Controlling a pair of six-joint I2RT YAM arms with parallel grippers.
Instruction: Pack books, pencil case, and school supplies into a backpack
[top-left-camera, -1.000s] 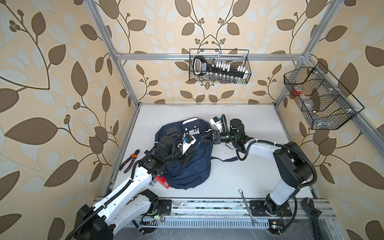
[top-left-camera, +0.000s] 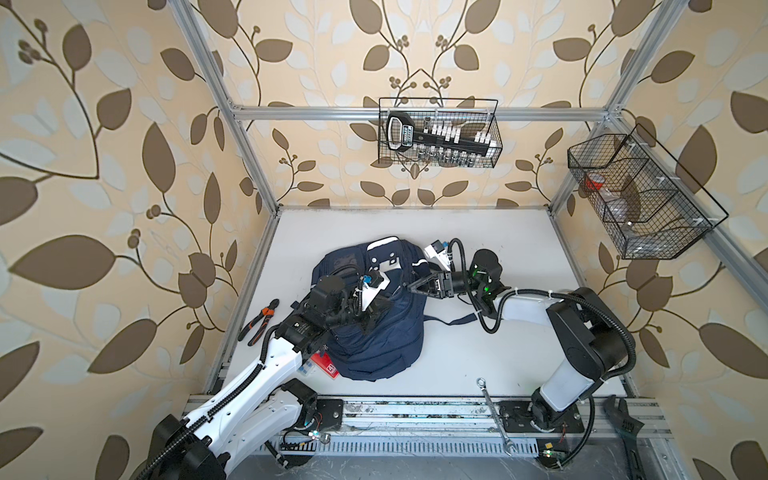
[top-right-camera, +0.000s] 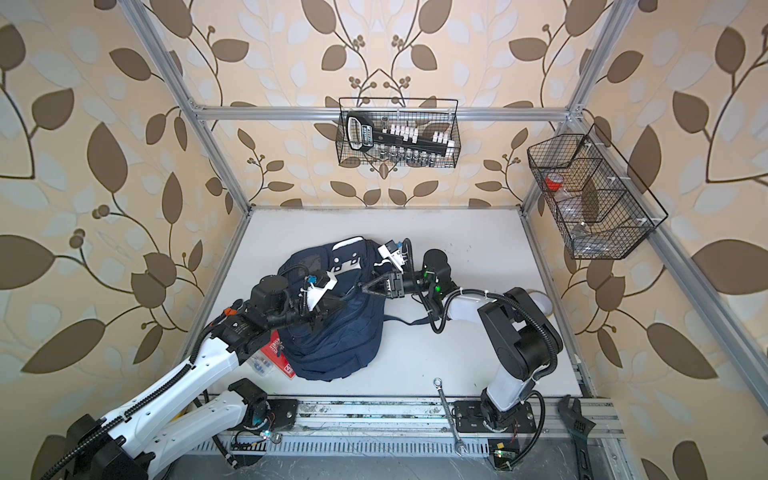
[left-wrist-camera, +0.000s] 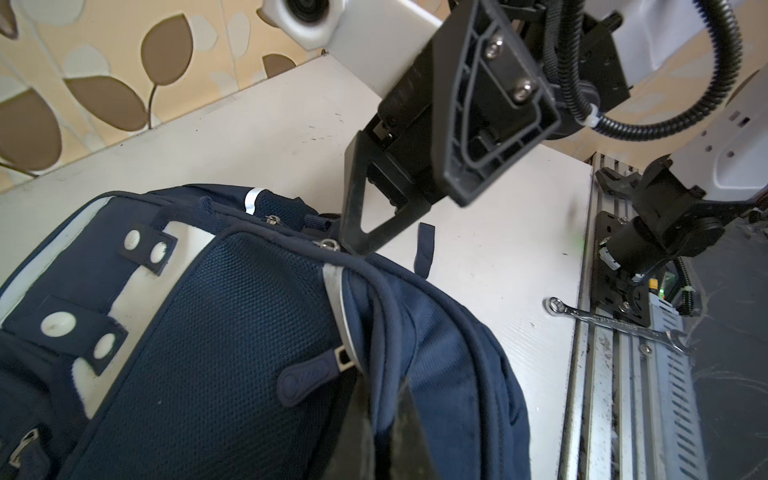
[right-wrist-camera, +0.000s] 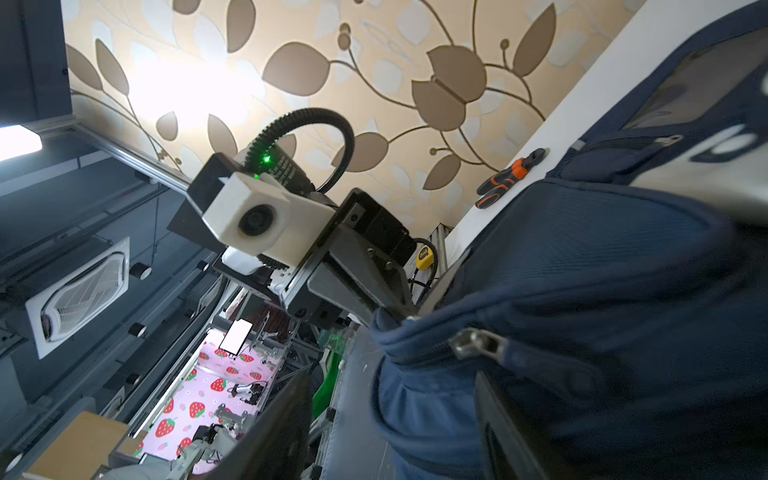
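The navy backpack lies on the white table, its zipped edge facing up in the left wrist view. My left gripper is shut on a fold of that edge, beside a zipper pull. From the right wrist view the left fingers also meet the fabric at the rim. Over the pack's right side, my right gripper stands open, its blurred fingers apart. A metal zipper slider with a navy pull tab shows just beyond the right finger. The bag's inside is hidden.
A red packet lies partly under the left arm, by the pack. Orange-handled pliers rest at the table's left edge. A wrench lies across the front rail. Wire baskets hang behind; the table's back right is clear.
My right gripper shifted slightly right and toward the front, and its fingers look more spread. The left arm stays almost still over the pack, which has barely moved.
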